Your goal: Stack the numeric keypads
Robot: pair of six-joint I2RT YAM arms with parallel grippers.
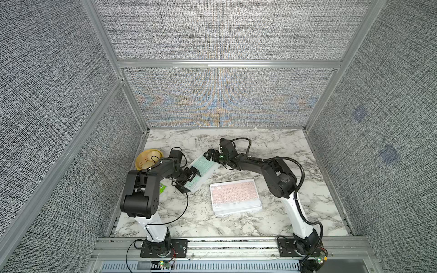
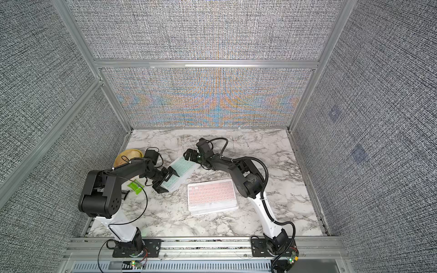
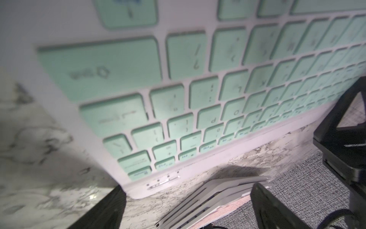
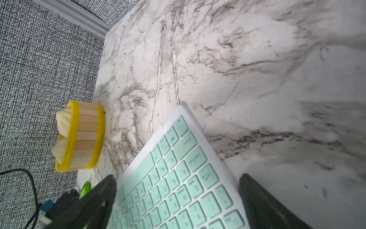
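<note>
A mint-green keypad [image 1: 203,166] lies slanted on the marble table, left of centre. Nearer the front is a stack of keypads with a pink-keyed one [image 1: 235,191] on top; its layered edges [image 3: 213,194] show in the left wrist view. At the green keypad's near left end, my left gripper [image 1: 192,180] stands open, its fingers [image 3: 104,208] apart with no keypad clamped between them. My right gripper [image 1: 210,155] is open at the far right end of the same keypad, whose corner keys [image 4: 190,179] appear between its spread fingers.
A yellow-rimmed steamer basket [image 4: 78,135] with pale buns stands at the left wall. A green packet [image 2: 135,186] lies behind the left arm. The table's right part and back [image 2: 259,150] are clear.
</note>
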